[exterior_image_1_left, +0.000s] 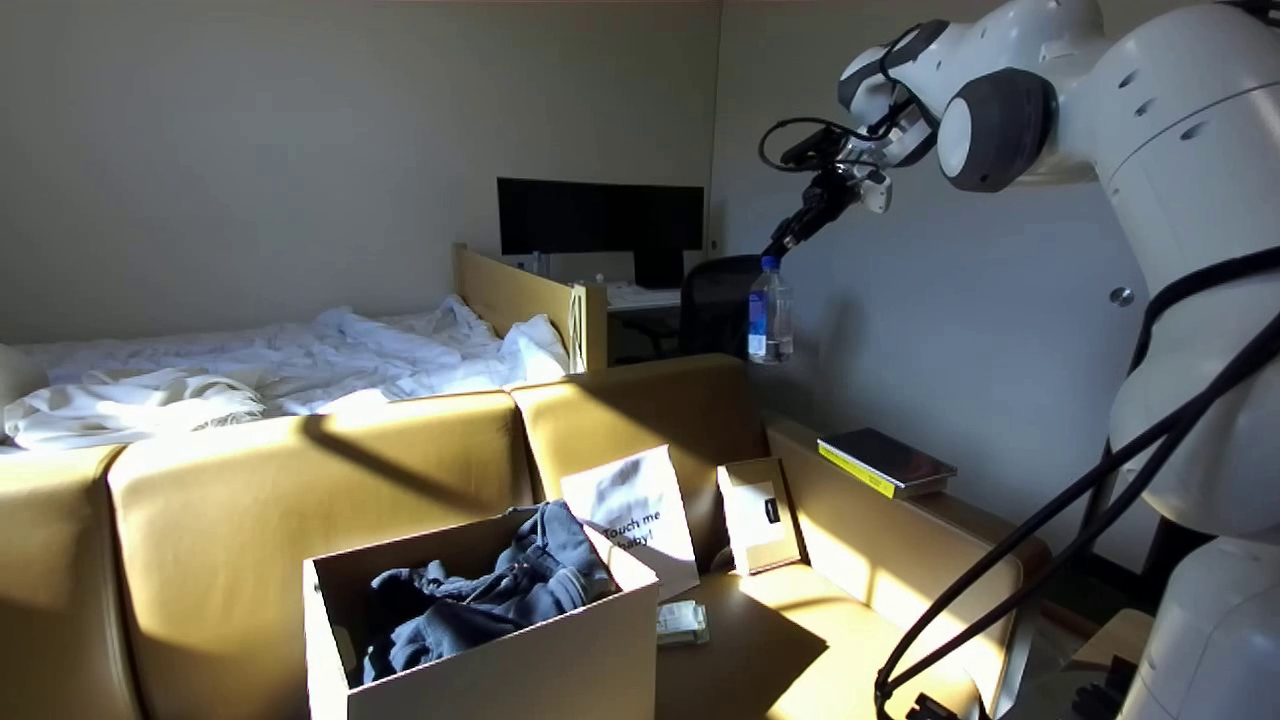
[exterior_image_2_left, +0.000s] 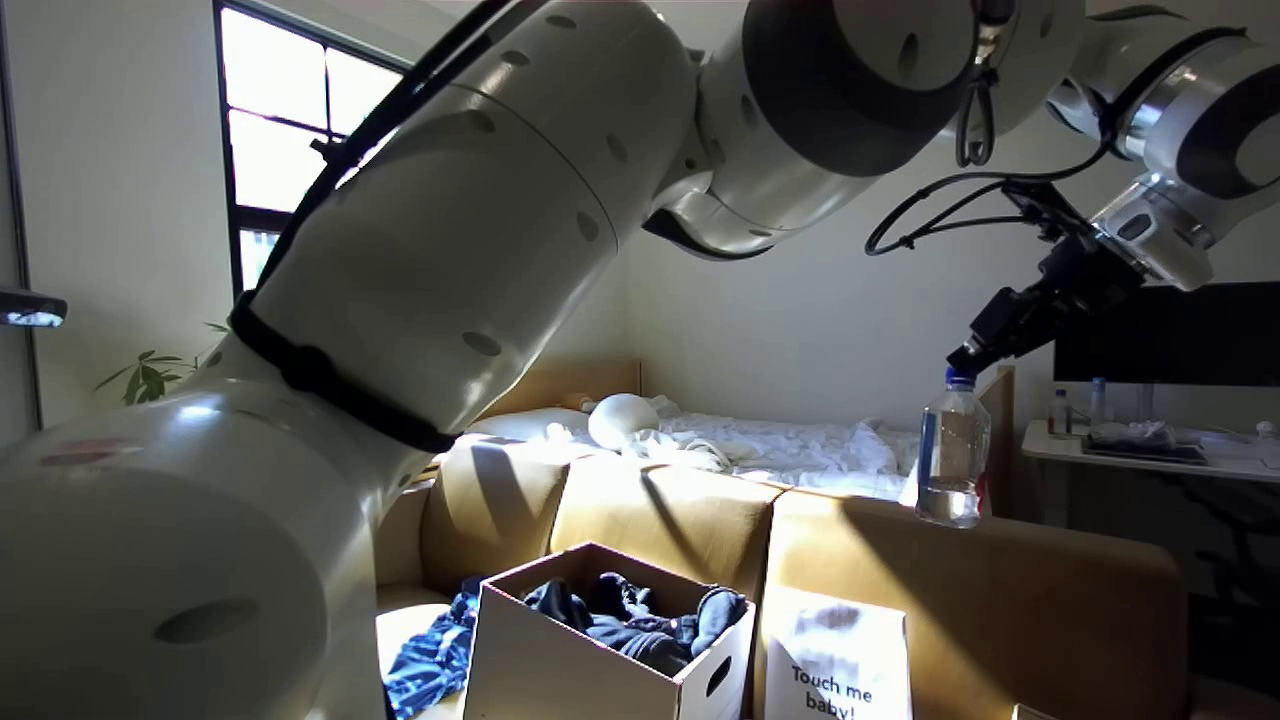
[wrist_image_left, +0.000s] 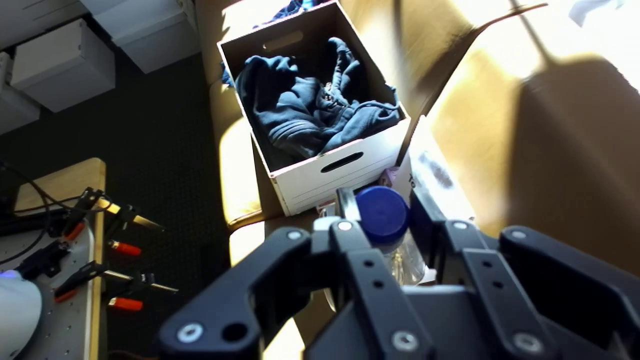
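A clear water bottle (exterior_image_1_left: 771, 318) with a blue cap hangs in the air above the right end of the couch, roughly upright. My gripper (exterior_image_1_left: 774, 250) is shut on its cap. From the other side, the bottle (exterior_image_2_left: 954, 450) is seen held by the cap below my gripper (exterior_image_2_left: 959, 364), partly filled with water. In the wrist view the blue cap (wrist_image_left: 382, 214) sits between the two fingers of my gripper; most of the bottle's body is hidden below it.
An open white box (exterior_image_1_left: 504, 660) holding dark clothing (exterior_image_1_left: 492, 600) stands on the couch (exterior_image_1_left: 324, 492). Beside it lean a white "Touch me baby!" sign (exterior_image_1_left: 636, 516) and a small brown box (exterior_image_1_left: 758, 516). A dark book (exterior_image_1_left: 888, 458) lies on the armrest.
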